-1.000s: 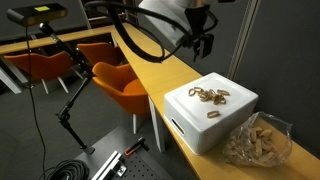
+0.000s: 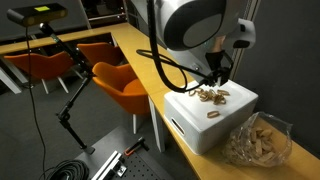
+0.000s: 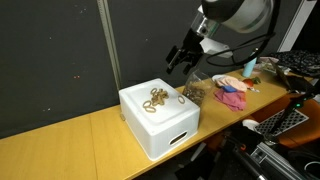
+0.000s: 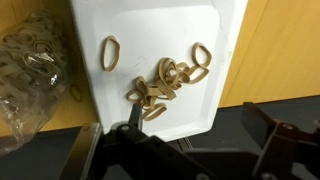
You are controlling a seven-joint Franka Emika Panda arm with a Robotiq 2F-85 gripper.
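A white box [image 3: 160, 125] with a flat top stands on the wooden table. On its top lies a cluster of tan rubber bands [image 4: 165, 86], partly overlapping. Apart from them are a loose band [image 4: 111, 53] on the bag's side and another band [image 4: 202, 55] on the opposite side, close to the cluster. My gripper is open, its dark fingers wide apart and nothing between them. In exterior view 2 the gripper [image 3: 179, 69] hangs above the box top, clear of the bands. Exterior view 1 shows the arm covering part of the box's far edge.
A clear plastic bag [image 2: 258, 142] of more bands lies on the table beside the box. Past it, exterior view 2 shows a pink cloth [image 3: 232, 100] and assorted items. The wooden table [image 3: 60, 135] is bare on the box's other side. Orange chairs [image 2: 122, 92] stand behind.
My gripper has come down from higher up and is nearer the box top. The bands, the box and the bag have stayed where they were.
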